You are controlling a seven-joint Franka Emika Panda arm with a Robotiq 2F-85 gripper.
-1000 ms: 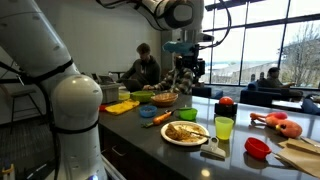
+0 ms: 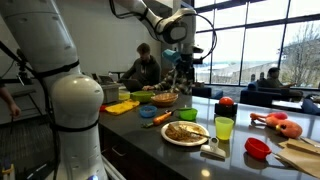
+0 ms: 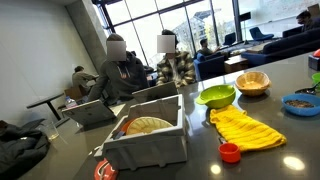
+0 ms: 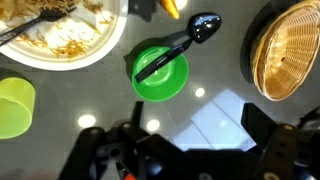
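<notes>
My gripper is open with nothing between its fingers, high above the table in the wrist view. Below and just ahead of it sits a small green bowl (image 4: 160, 75), with a black spoon (image 4: 203, 27) lying across its rim. In exterior view 1 the same bowl (image 2: 188, 115) stands behind a white plate of noodle-like food (image 2: 185, 132). A dark fork (image 4: 38, 22) rests on that plate in the wrist view. To the left is a yellow-green cup (image 4: 15, 108), and to the right a woven basket (image 4: 287, 52).
A red bowl (image 2: 257, 149), a red-orange toy-like item (image 2: 283, 123) and flat brown paper bags (image 2: 300, 155) lie at the right. A grey bin (image 3: 148, 136), a yellow cloth (image 3: 246, 130) and a larger green bowl (image 3: 216, 97) show in exterior view 2. People sit behind the table.
The arm's upper part has shifted rightward and the wrist a little downward in exterior view 1. Objects on the table look unmoved.
</notes>
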